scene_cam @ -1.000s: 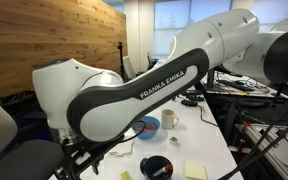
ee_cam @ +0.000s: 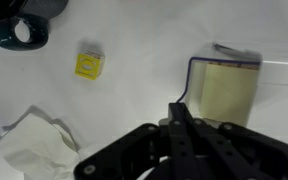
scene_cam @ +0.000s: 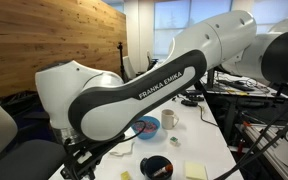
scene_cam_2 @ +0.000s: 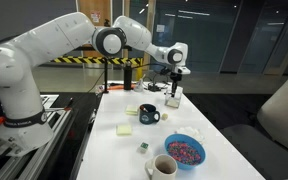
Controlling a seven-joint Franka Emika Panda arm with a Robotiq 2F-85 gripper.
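Note:
My gripper is shut, with nothing showing between its fingers. In the wrist view its tips lie just left of a clear container (ee_cam: 189, 82) with a dark blue rim, over the white table. A pale yellow, flat piece lies inside that container. The second exterior view has the gripper (scene_cam_2: 172, 91) at the far end of the table, above the same container (scene_cam_2: 172, 103). Only a dark, partly hidden gripper (scene_cam: 81, 166) shows at the lower left of the first exterior view.
A dark mug (scene_cam_2: 156, 113), small yellow block (ee_cam: 89, 65) and white cloth (ee_cam: 34, 147) lie near the container. Farther off are a blue bowl (scene_cam_2: 202, 153) with colourful contents, a pale mug (scene_cam_2: 164, 169), a small greenish cube (scene_cam_2: 142, 148) and yellow square (scene_cam_2: 124, 129). Bare table separates them.

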